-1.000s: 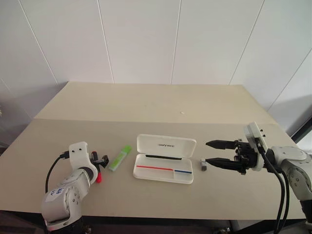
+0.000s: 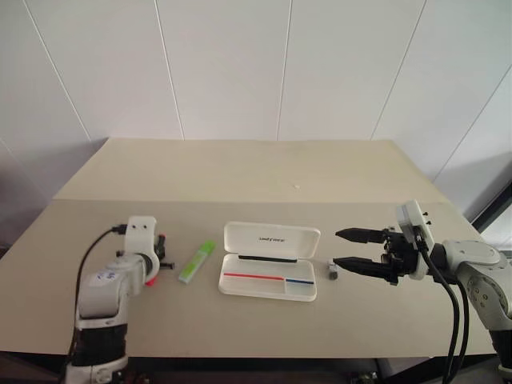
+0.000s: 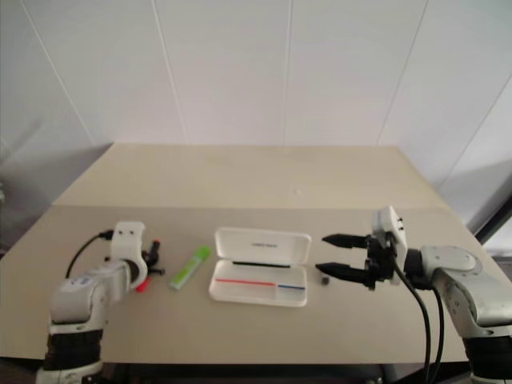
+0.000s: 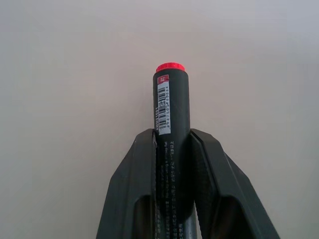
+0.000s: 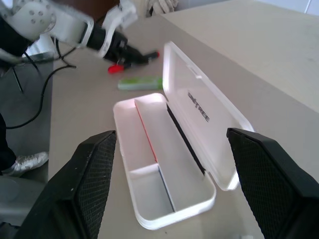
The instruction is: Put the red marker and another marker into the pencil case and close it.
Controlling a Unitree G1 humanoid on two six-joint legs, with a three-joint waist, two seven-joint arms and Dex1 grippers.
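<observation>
In the left wrist view, the fingers of my left gripper press on both sides of the black body of the red marker (image 4: 171,97), whose red end points away. From the head, the arm hides most of that marker. A green marker (image 2: 197,262) lies on the table between the left gripper and the case. The white pencil case (image 2: 268,290) is empty, its lid (image 2: 272,239) raised at the back. To the right of the case, my right gripper stands open in the air, nothing between its fingers.
A small grey-white object (image 2: 333,270) sits on the table just right of the case, near the right gripper's lower finger. The table (image 2: 384,320) is bare in front of the case and behind it.
The red marker now lies straight between the fingers of my left gripper. The right arm looks still.
</observation>
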